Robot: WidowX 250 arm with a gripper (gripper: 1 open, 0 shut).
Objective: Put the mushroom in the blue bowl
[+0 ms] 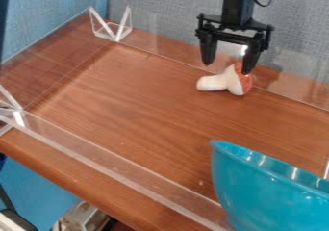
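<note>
The toy mushroom (226,81), with a white stem and a reddish cap, lies on its side on the wooden table near the back right. Its stem points left. Just above and behind it, my black gripper (226,60) stands open, its two fingers spread wide and pointing down. Nothing is held between them. Far from the mushroom, the blue bowl (266,192) takes up the bottom right corner, partly cut off by the frame edge. I cannot see into the bottom of the bowl.
Clear low walls line the table's back and front edges. A clear acrylic bracket (112,24) stands at the back left corner, and another bracket (11,111) is at the left edge. The middle of the wooden table (135,105) is bare.
</note>
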